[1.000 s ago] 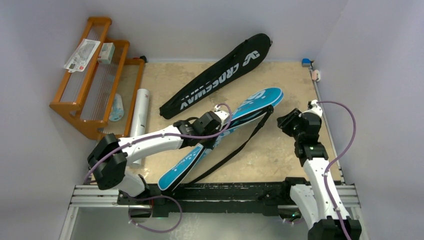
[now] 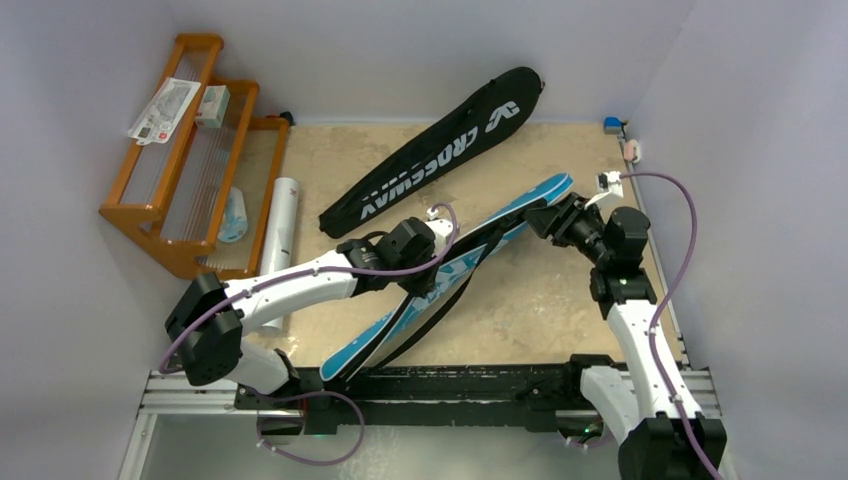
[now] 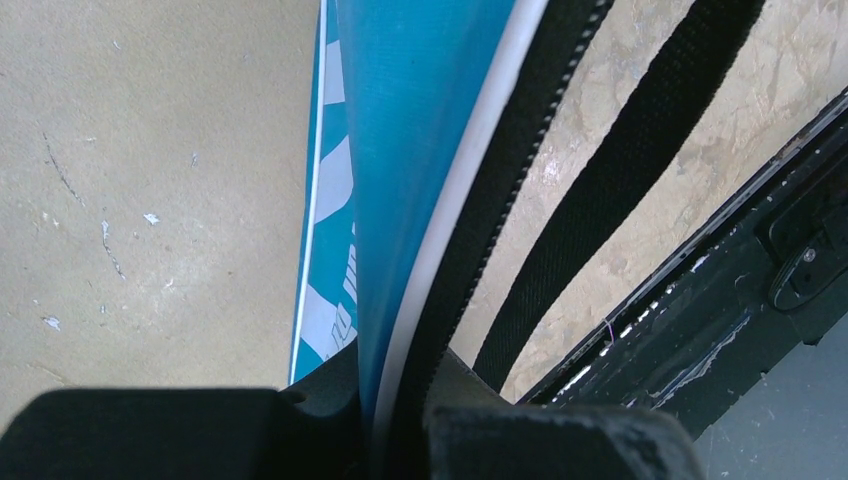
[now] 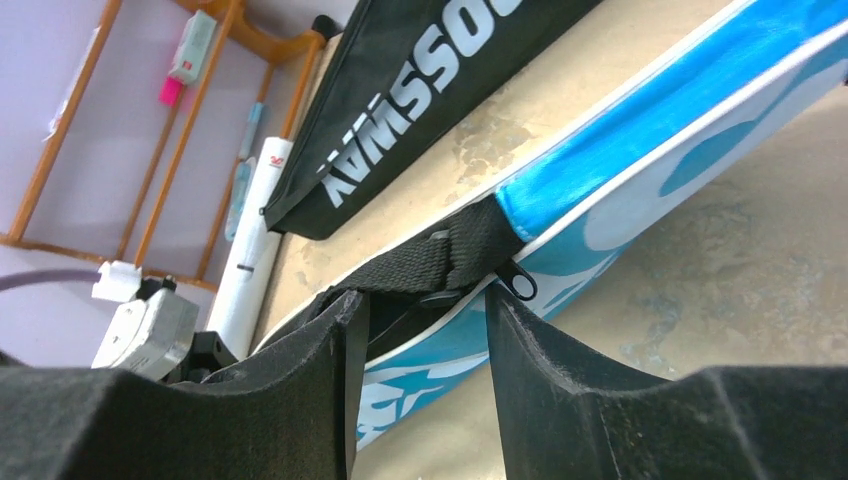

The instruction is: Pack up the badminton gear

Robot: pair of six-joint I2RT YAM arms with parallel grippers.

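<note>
A blue racket bag (image 2: 455,270) stands tilted on edge across the middle of the table, its black zipper side showing. My left gripper is shut on the bag's zipper-side edge, near the bag's middle. Black strap (image 4: 430,255) runs along the opening side and loops off the bag toward the front. At the bag's far right part, my right gripper (image 2: 541,218) is partly open. In the right wrist view, its fingers (image 4: 338,345) are spread in front of the strap's end and a small black loop (image 4: 520,284); whether they touch it, I cannot tell.
A black racket bag with white lettering (image 2: 440,150) lies behind the blue one. At the left stand a wooden shelf (image 2: 215,150) and a white tube (image 2: 281,225). Bare table (image 2: 530,310) is free at the front right.
The blue bag has tipped from its broad face onto its edge. My right gripper has moved left to the bag's end, and the strap has shifted closer to the bag.
</note>
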